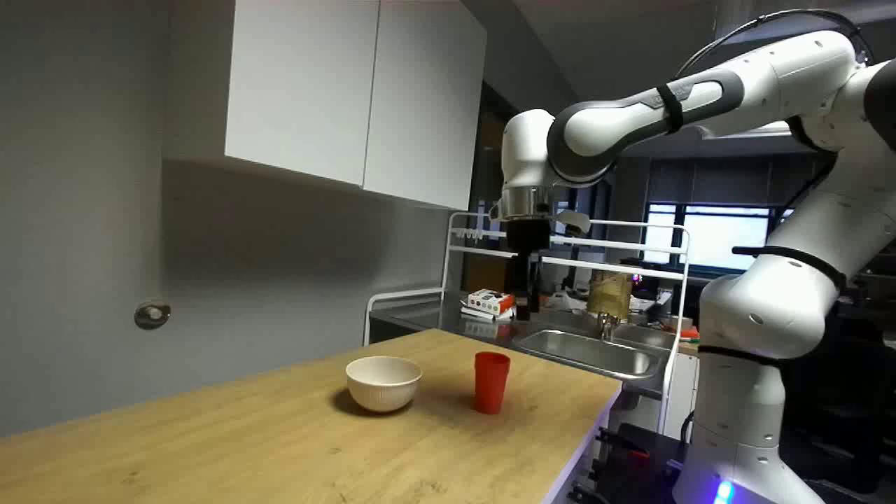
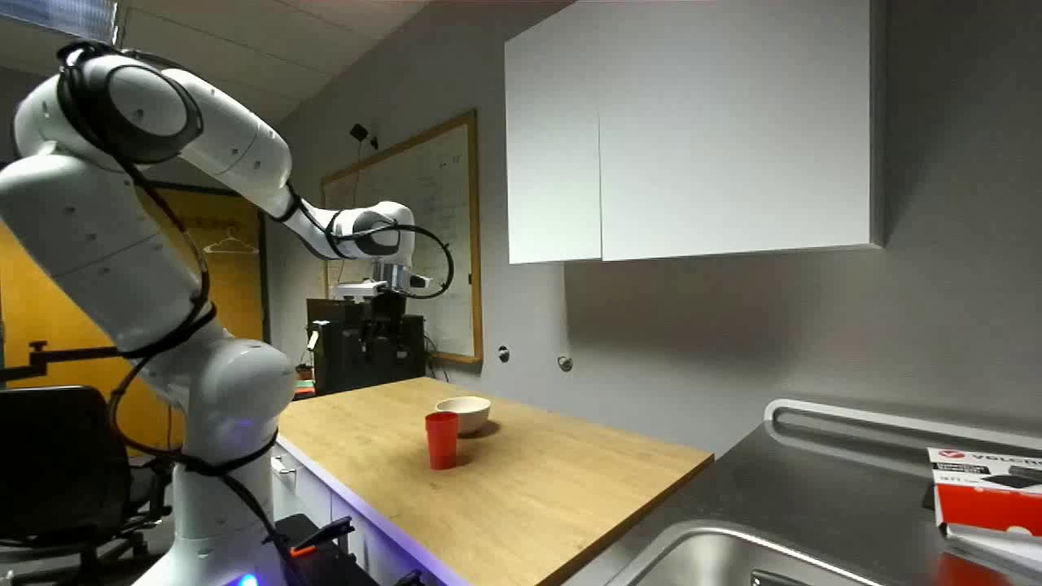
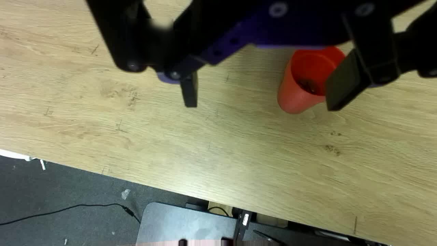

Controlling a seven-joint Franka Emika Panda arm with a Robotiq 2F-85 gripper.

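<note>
On the wooden table stands an upright red cup (image 1: 491, 382). A cream bowl (image 1: 383, 383) sits beside it, nearer the wall, and the two are apart. High above the tabletop hangs my gripper (image 1: 524, 306), pointing down and touching neither. In the wrist view the gripper is open, its fingers wide apart with nothing held. Seen from above there, the cup (image 3: 301, 88) lies below the gap, toward the right finger, which covers part of its side. The bowl is out of that view, but exterior view 2 shows the bowl (image 2: 465, 414) behind the cup (image 2: 441, 441).
White cabinets (image 1: 348, 92) hang on the wall above the table (image 1: 252, 428). Past the table's end are a metal sink (image 1: 588, 351), a white rack (image 1: 579, 243) and a red-and-white box (image 1: 491, 301). Much of the tabletop is bare.
</note>
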